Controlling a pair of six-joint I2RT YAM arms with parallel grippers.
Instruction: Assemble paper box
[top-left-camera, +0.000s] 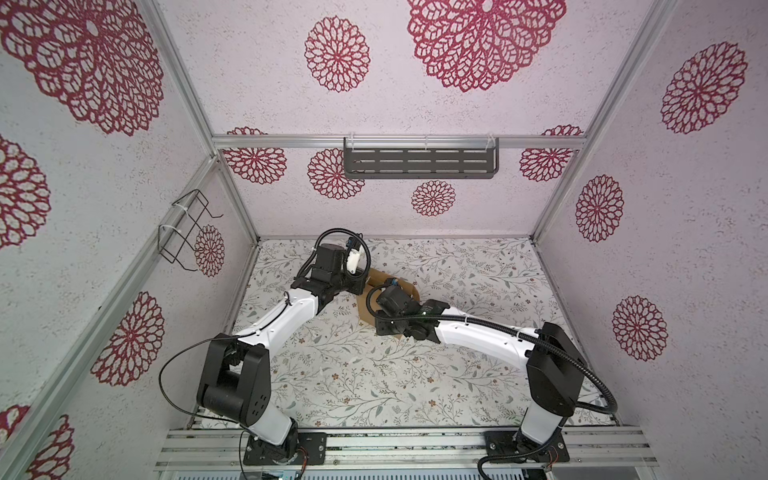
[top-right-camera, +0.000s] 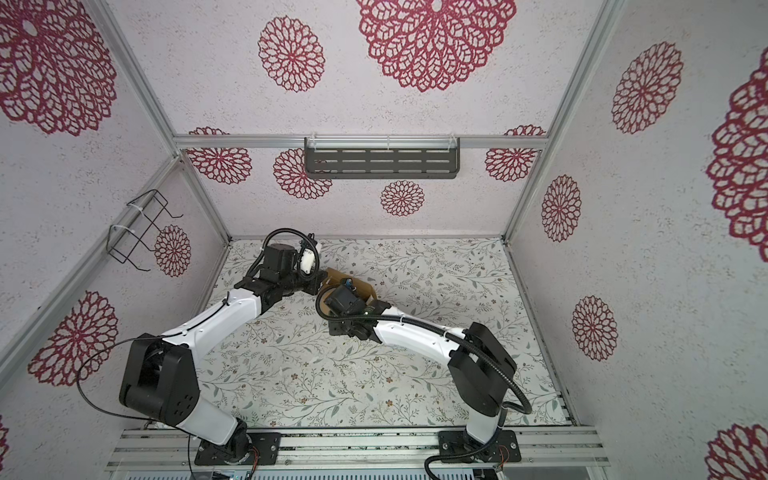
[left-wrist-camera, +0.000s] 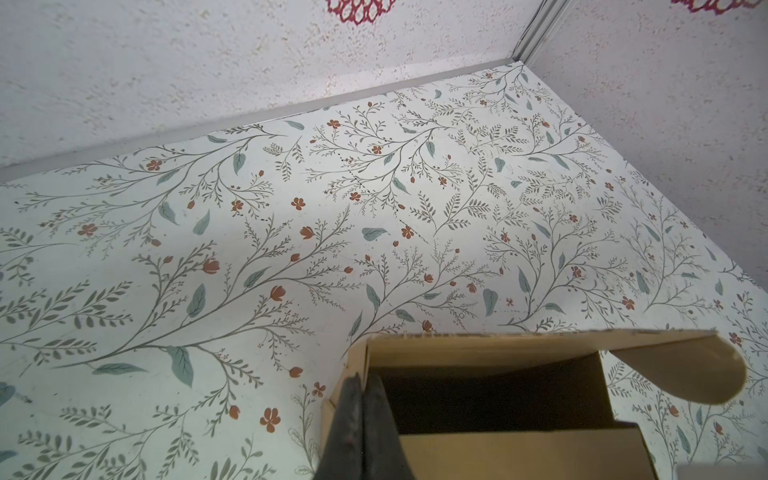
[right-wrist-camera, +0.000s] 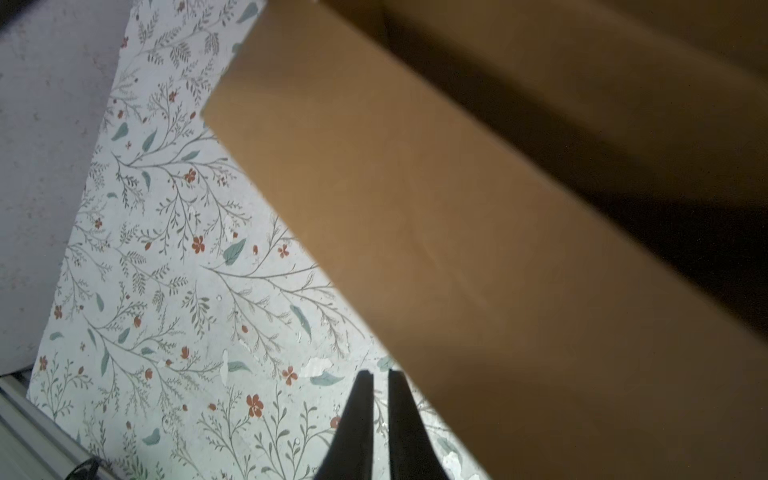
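An open brown cardboard box (top-left-camera: 365, 312) stands near the middle of the table, partly covered by my right arm. Its opening faces up in the left wrist view, where one flap (left-wrist-camera: 688, 364) sticks out at the right. My left gripper is shut on the thin edge of the box's near-left wall, one finger on each side. In the right wrist view, a broad cardboard panel (right-wrist-camera: 480, 264) slants past my right gripper. Its fingers stand only slightly apart beside the panel's lower edge, with table pattern showing in the narrow gap.
Patterned table (top-left-camera: 480, 272) surface is clear around the box, at front and back right. A dark slotted shelf (top-left-camera: 421, 163) hangs on the back wall, and a wire rack (top-left-camera: 185, 229) on the left wall.
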